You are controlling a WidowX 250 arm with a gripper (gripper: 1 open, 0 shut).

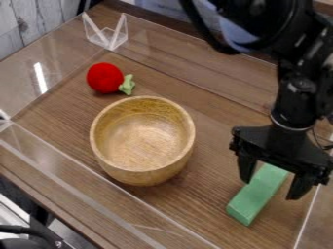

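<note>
My black gripper point(281, 161) is at the right, open, its fingers on either side of the upper end of a green block point(250, 201) lying on the wooden table point(117, 216). Whether the fingers touch the block is unclear. A tan bowl point(142, 138) sits left of it.
A red tomato-like object point(104, 78) with green leaves lies at the upper left. A small clear object point(104, 29) stands at the back. The table's middle behind the bowl is clear.
</note>
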